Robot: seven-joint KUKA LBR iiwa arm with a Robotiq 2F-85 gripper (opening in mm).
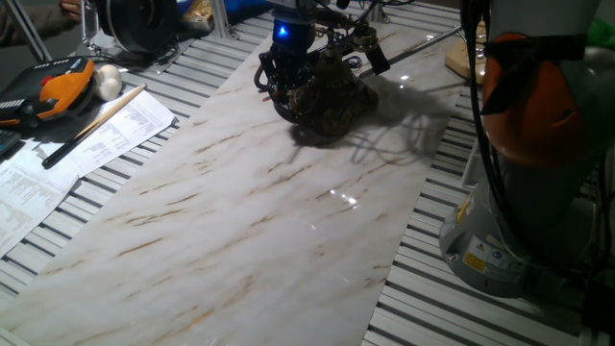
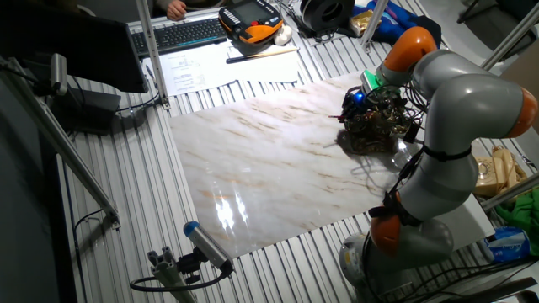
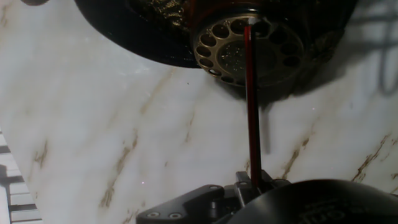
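An old-style rotary telephone, dark with brassy ornament [image 1: 334, 101], stands at the far end of the marble-patterned board. Its round dial [image 3: 227, 62] with finger holes fills the top of the wrist view. At the bottom of that view my gripper is shut on a thin red stick [image 3: 252, 112]. The stick's tip overlaps a hole near the dial's top centre. In exterior view 2 the telephone [image 2: 383, 126] is partly hidden behind the arm and wiring.
Most of the marble board [image 2: 269, 160] is bare. Papers [image 1: 120, 130] with a wooden stick [image 1: 94, 125] and an orange-black handheld device [image 1: 46, 88] lie off its left side. A camera on a post [image 2: 206, 244] stands by the front edge.
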